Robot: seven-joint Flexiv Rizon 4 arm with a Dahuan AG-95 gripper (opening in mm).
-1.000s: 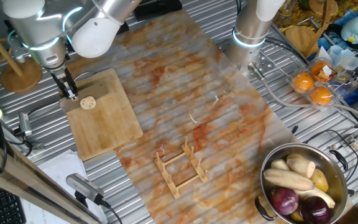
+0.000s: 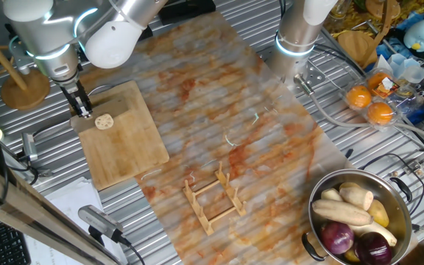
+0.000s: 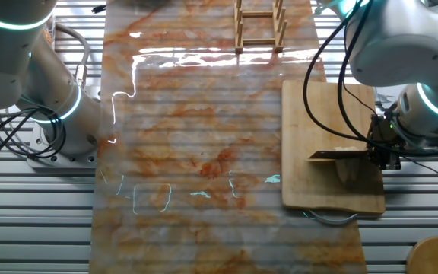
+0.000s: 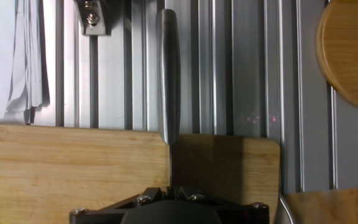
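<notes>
My gripper (image 3: pixel 384 144) is shut on a knife at the edge of the wooden cutting board (image 3: pixel 306 114). The dark blade (image 3: pixel 333 154) reaches inward over the board in exterior view 2. A metal handle (image 4: pixel 168 78) sticks out past the board's edge in the wrist view, with the thin blade seen edge-on between it and the fingers. A pale lotus root piece (image 2: pixel 104 121) with holes in its cut face sits on the board beside the gripper. Part of that root (image 3: pixel 348 173) shows close by the blade in exterior view 2; whether they touch cannot be told.
A small wooden rack (image 2: pixel 216 202) stands on the marbled mat (image 2: pixel 219 103). At the right, a metal pot (image 2: pixel 316 221) holds potatoes and purple onions. My arm's base (image 2: pixel 294 62) stands at the back. Much of the mat's middle is bare.
</notes>
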